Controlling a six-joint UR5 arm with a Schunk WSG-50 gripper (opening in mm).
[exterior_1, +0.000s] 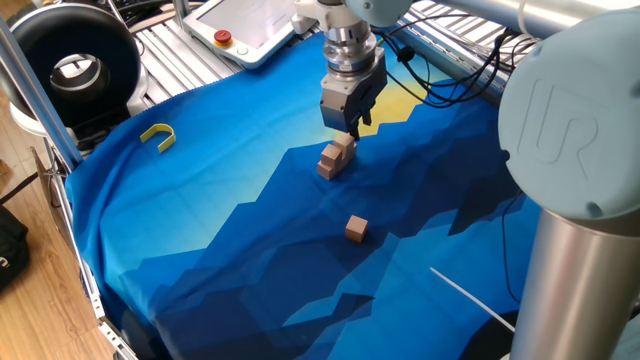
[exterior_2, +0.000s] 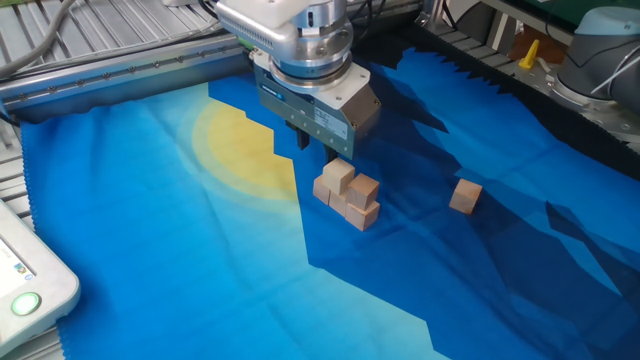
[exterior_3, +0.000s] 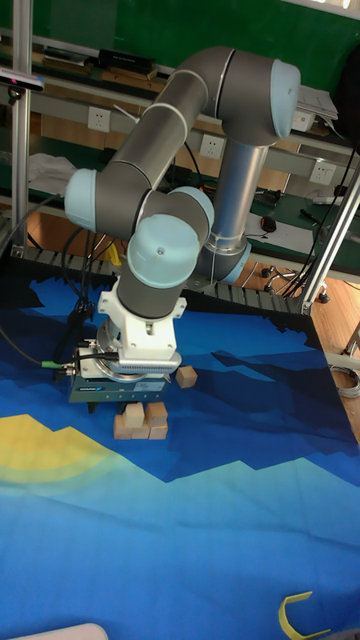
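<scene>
A small stack of wooden cubes stands on the blue printed cloth: a bottom row, with a pale cube (exterior_2: 338, 176) and a browner cube (exterior_2: 363, 190) on top. In exterior view 1 the stack (exterior_1: 330, 162) sits just below the gripper (exterior_1: 360, 127). A single wooden cube (exterior_2: 466, 196) lies apart from it, also seen as a lone cube (exterior_1: 356, 229) nearer the middle of the cloth. My gripper (exterior_2: 316, 148) points down right behind the stack, its dark fingers (exterior_2: 302, 138) spread apart with nothing visible between them. Whether a fingertip touches the pale cube cannot be told.
A yellow curved piece (exterior_1: 158, 136) lies at the cloth's edge. The teach pendant (exterior_1: 245, 28) rests on the slatted table, and black cables (exterior_1: 455, 92) run beside the arm. A thin white stick (exterior_1: 472, 298) crosses the cloth's lower right. Much of the cloth is bare.
</scene>
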